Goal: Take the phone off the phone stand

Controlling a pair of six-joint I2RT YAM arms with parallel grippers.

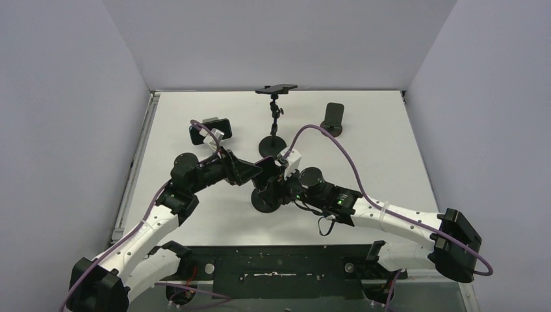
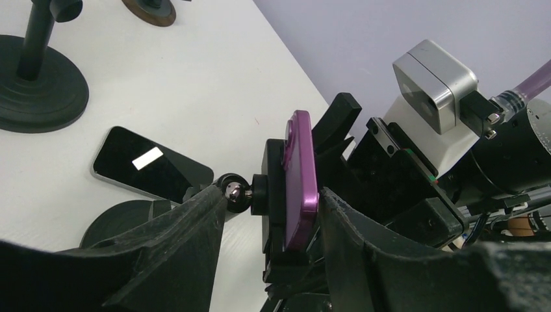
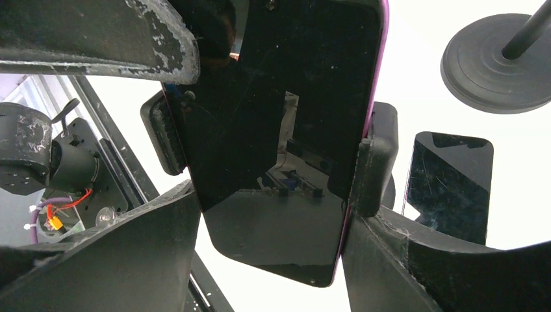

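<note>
The purple-cased phone (image 2: 300,188) is still against its black stand's holder (image 2: 273,188); the stand's round base (image 1: 264,203) rests on the table. In the right wrist view the phone's dark screen (image 3: 279,156) faces me, with holder pads at both side edges. My right gripper is shut on the phone's sides, below those pads. Reaching in from the left, my left gripper is part open around the phone and holder, one finger on each side. One left finger (image 3: 156,45) overlaps the screen's upper left corner; whether it touches is unclear.
A second phone (image 2: 149,166) lies flat on the table near the stand. Behind are a tall black stand (image 1: 273,145), a white stand bearing a dark phone (image 1: 221,126) at left, and a small black stand (image 1: 333,116) at right. Both front table corners are clear.
</note>
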